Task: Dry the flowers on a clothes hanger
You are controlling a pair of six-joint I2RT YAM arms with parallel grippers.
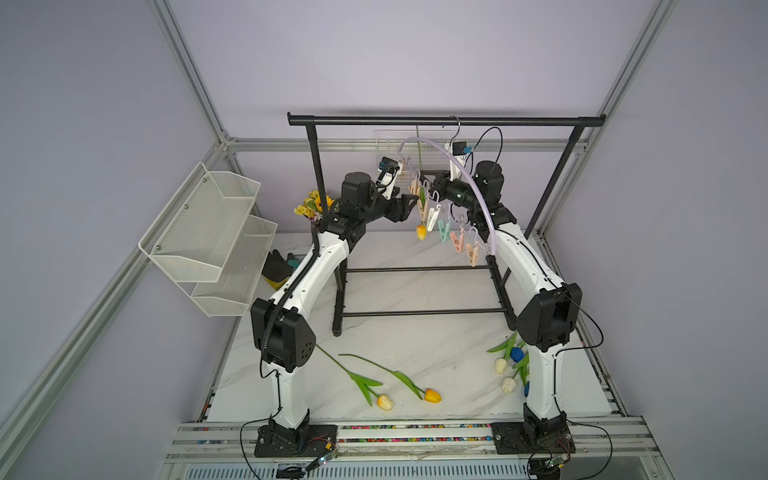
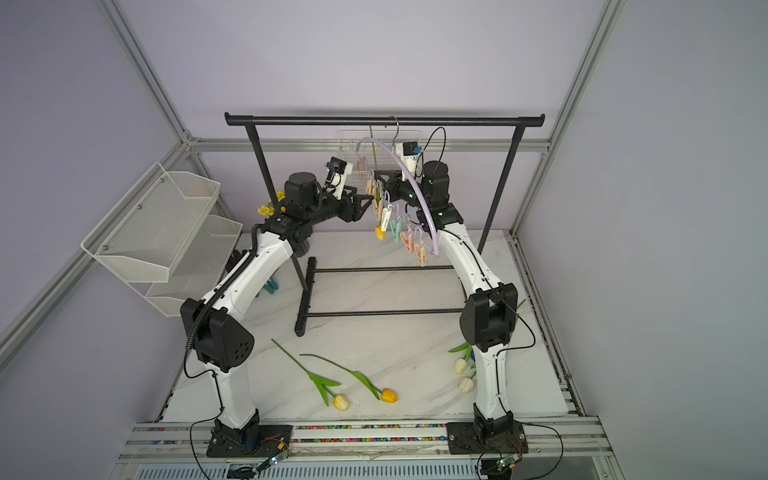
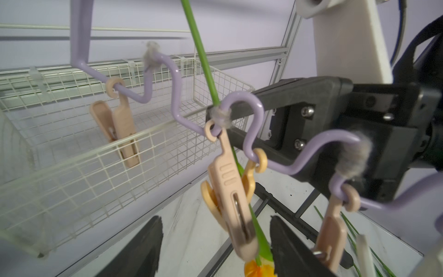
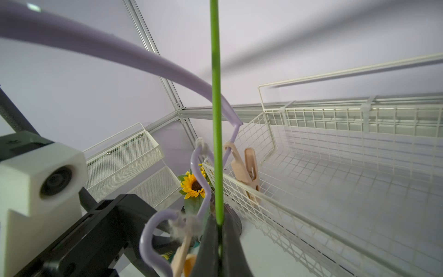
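A lilac hanger (image 1: 468,176) with pastel clips hangs from the black rack. My right gripper is shut on a green tulip stem (image 4: 216,92), held upright among the clips, with its yellow head (image 3: 258,270) hanging below. My left gripper is part open, its fingers either side of a beige clip (image 3: 233,203) that hangs beside the stem. A yellow clip (image 3: 251,180) is just behind it.
A wire basket (image 4: 346,161) is behind the hanger, a shelf (image 1: 204,224) at the left, sunflowers (image 4: 191,185) near it. More tulips (image 1: 432,395) lie on the table; the rack's black bars cross above it.
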